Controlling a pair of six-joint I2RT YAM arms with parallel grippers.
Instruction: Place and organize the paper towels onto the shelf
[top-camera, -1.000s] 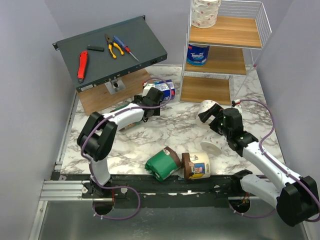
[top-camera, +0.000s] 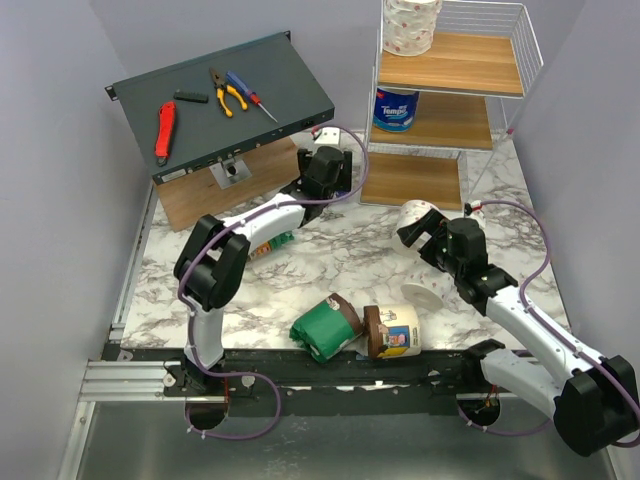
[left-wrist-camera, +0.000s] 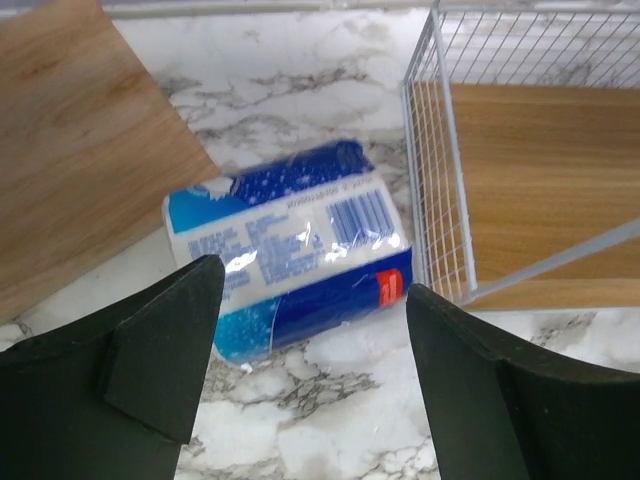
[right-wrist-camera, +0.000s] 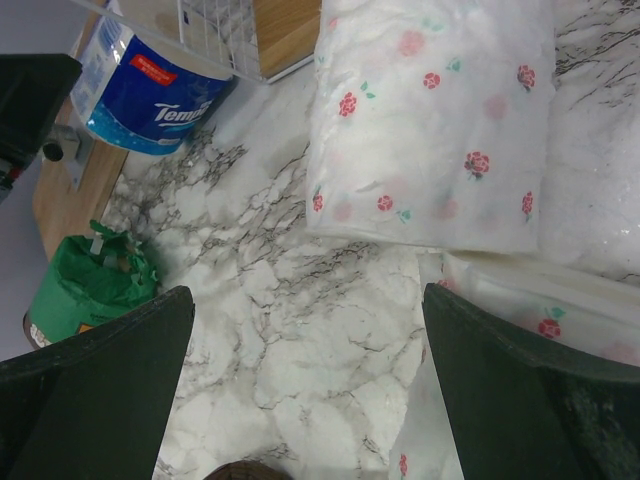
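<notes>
A blue and white pack (left-wrist-camera: 300, 240) lies on the marble between the wooden board and the shelf's wire side. My left gripper is above this pack, its fingers apart; from above, my left gripper (top-camera: 325, 167) mostly covers it. My right gripper (top-camera: 421, 242) stands open at a white rose-patterned roll (top-camera: 411, 216), with its fingers apart. That roll (right-wrist-camera: 430, 120) lies ahead of the fingers in the right wrist view. A second rose-patterned roll (right-wrist-camera: 570, 300) is partly hidden by the right finger. The shelf (top-camera: 445, 132) holds a white roll (top-camera: 411, 25) on top and a blue Tempo pack (top-camera: 395, 108) in the middle.
The lowest shelf board (top-camera: 410, 180) is bare. Green pack (top-camera: 327, 327) and brown-ended pack (top-camera: 392, 331) lie near the front edge. Another green pack (top-camera: 271, 245) sits beside the left arm. Above the wooden board, a dark raised panel (top-camera: 200, 150) carries tools. The marble's middle is clear.
My left gripper has moved right and toward the back, from beside the blue pack to over it. The right arm and the other packs have stayed put.
</notes>
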